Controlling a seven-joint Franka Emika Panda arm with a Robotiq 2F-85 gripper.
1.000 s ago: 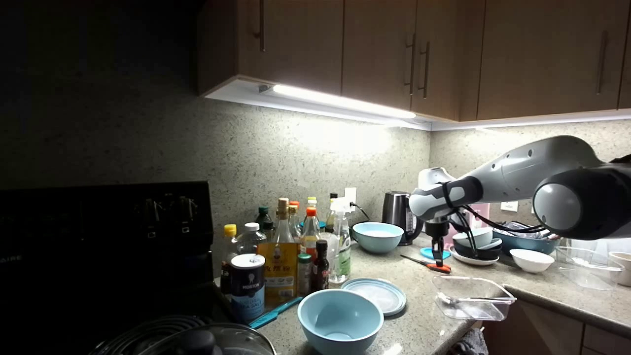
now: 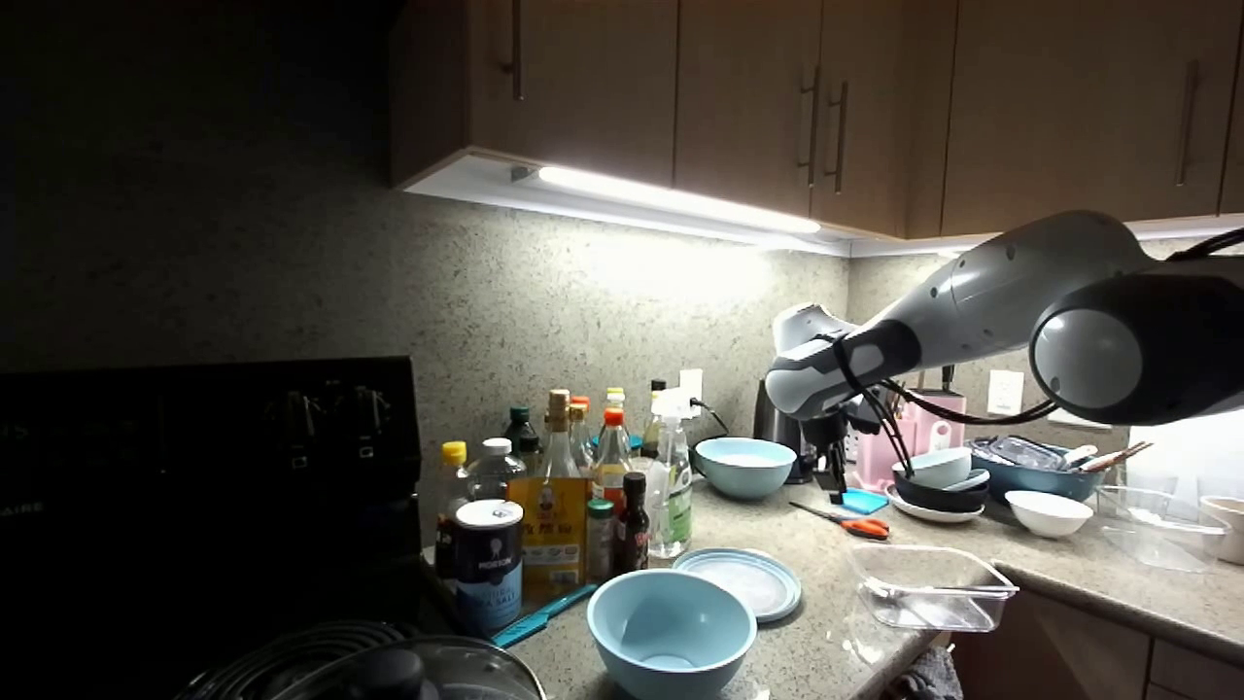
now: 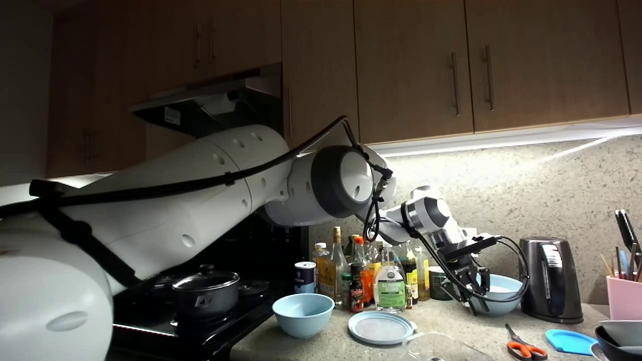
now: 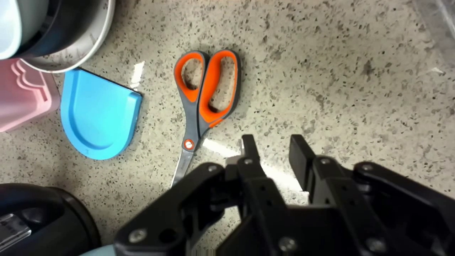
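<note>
Orange-and-grey scissors point(image 4: 204, 91) lie flat on the speckled counter, their blades partly hidden behind my gripper in the wrist view. My gripper hangs above the counter beside the scissors, its fingers point(image 4: 251, 149) apart and only bare counter between them. In exterior view 1 the gripper point(image 2: 835, 490) is seen over the counter behind the scissors point(image 2: 865, 527). Exterior view 2 shows it in front of a light blue bowl point(image 3: 504, 295), with the scissors point(image 3: 524, 349) to the right.
A blue lid point(image 4: 100, 113) lies right of the scissors, near a pink container point(image 4: 25, 96) and stacked bowls. The black kettle point(image 3: 550, 280) stands close by. A clear tray point(image 2: 933, 583) sits at the counter edge; bottles point(image 2: 554, 513) crowd the wall.
The arm has risen and shifted left in exterior view 1, bringing my gripper up and away from the scissors' handles. The scissors lie where they were.
</note>
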